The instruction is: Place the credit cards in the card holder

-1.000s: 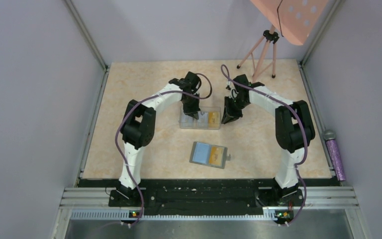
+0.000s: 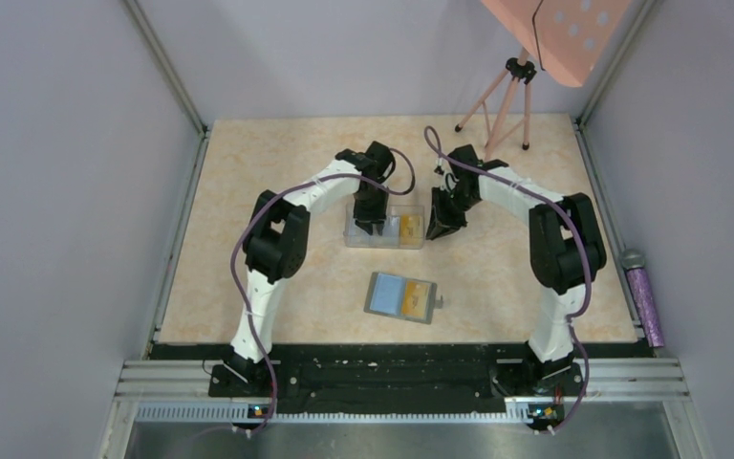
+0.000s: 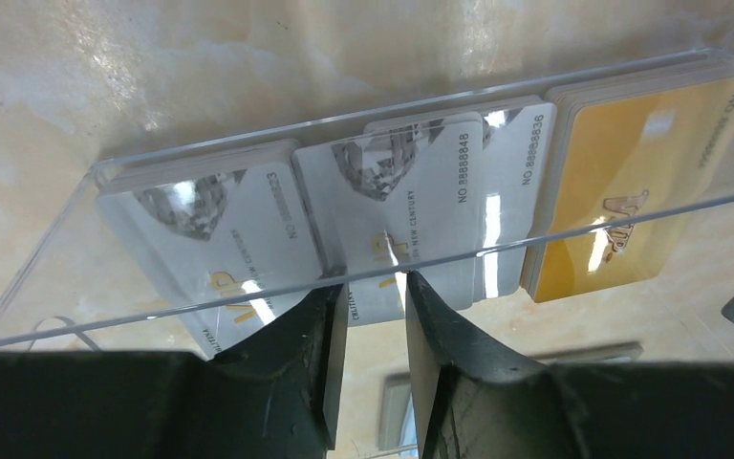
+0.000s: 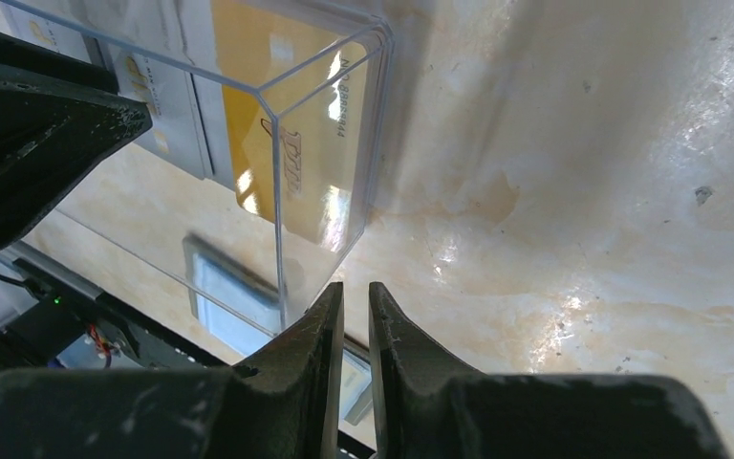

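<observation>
A clear box (image 2: 352,241) stands on the table with silver cards (image 3: 215,229) at its left and middle and a stack of gold cards (image 3: 621,191) at its right end. One silver card (image 3: 401,191) overlaps another in the middle. Over the silver cards, my left gripper is open, its fingertips close to the box's near edge. To the box's right, my right gripper has a narrow gap between its fingers and nothing in it. Nearer the front lies a grey flat holder (image 2: 367,304), showing a light blue part (image 2: 387,294) and a gold part (image 2: 416,299).
Pink tripod legs (image 2: 511,105) rise at the back right. A purple cylinder (image 2: 642,306) is beyond the table's right edge. Bare tabletop (image 2: 526,296) extends on both sides of the grey holder.
In the top view, my left gripper has come slightly toward the front and right over the clear box. The right arm has barely shifted; the box and grey holder stay in place.
</observation>
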